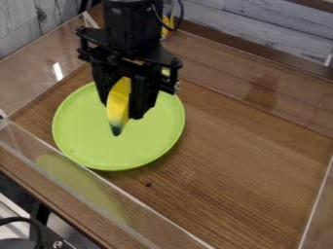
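My black gripper (pixel 120 86) hangs over a round green plate (pixel 135 145) in the middle left of the camera view, shut on a yellow elongated object (pixel 119 105) that points down with a darker greenish tip. The tip is over the plate; whether it touches cannot be told. The arm hides the plate's upper part.
Wooden table surface (pixel 247 165) is clear to the right of the plate. Clear plastic edging runs along the left and lower left, with a black cable at the bottom left. Another yellow object (pixel 168 23) is partly visible behind the arm at the top.
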